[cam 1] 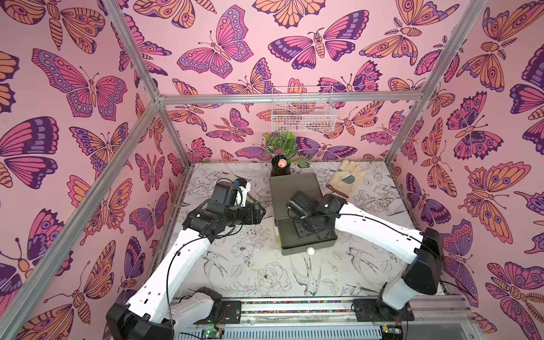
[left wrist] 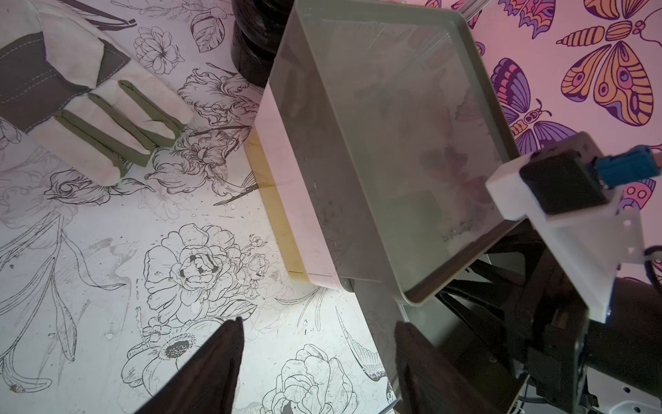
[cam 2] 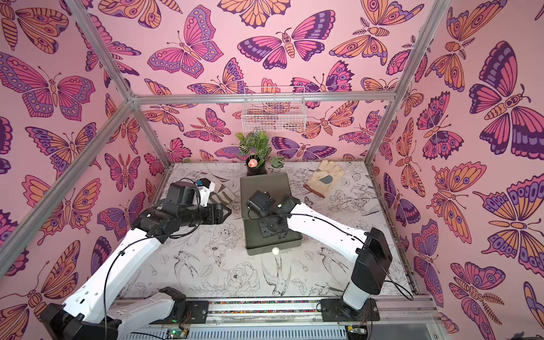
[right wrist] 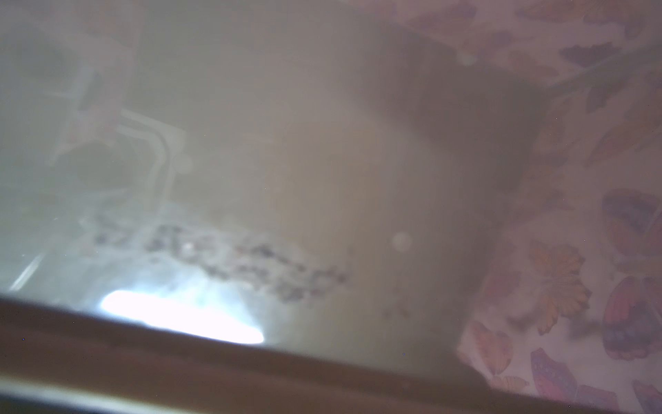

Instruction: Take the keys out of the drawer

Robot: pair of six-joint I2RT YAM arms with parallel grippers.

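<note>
An olive-grey drawer unit (cam 1: 294, 187) stands mid-table, with a greyish lower part (left wrist: 365, 310) showing below its top in the left wrist view. No keys show in these frames. My left gripper (cam 1: 255, 213) hangs left of the unit; its two fingers (left wrist: 213, 365) are apart, nothing visible between them. My right gripper (cam 2: 266, 226) is low over the front part of the unit, largely hidden by its own housing; in the right wrist view only a blurred grey surface and edge show, so whether the gripper is open or shut is unclear.
A potted plant (cam 1: 283, 147) stands behind the unit. A tan glove (cam 1: 345, 178) lies back right; another glove (left wrist: 82, 96) lies left, beneath the left arm. The front of the table is mostly clear. A wire basket (cam 2: 273, 119) hangs on the back wall.
</note>
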